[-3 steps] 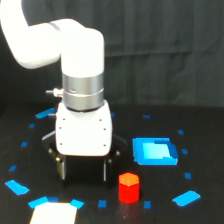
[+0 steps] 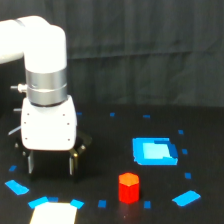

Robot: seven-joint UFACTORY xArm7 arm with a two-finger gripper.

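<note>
A red block [image 2: 128, 188] sits on the dark tabletop, right of centre near the front. The white gripper [image 2: 51, 165] hangs at the left, pointing down. Its two thin dark fingers [image 2: 30, 164] are apart with nothing visible between them. A gap of bare table separates the gripper from the red block. Behind the block and a little to its right lies a blue square [image 2: 139, 150] with a pale middle.
A cream-coloured piece [image 2: 54, 214] is partly cut off at the lower left edge. Blue strips [image 2: 186, 198] and small blue marks dot the dark table. Dark curtain hangs behind. Between the gripper and the blue square the surface is mostly free.
The arm has swung left and slightly up, further from the red block. The fingers remain apart. Neither the red block nor the blue square has moved.
</note>
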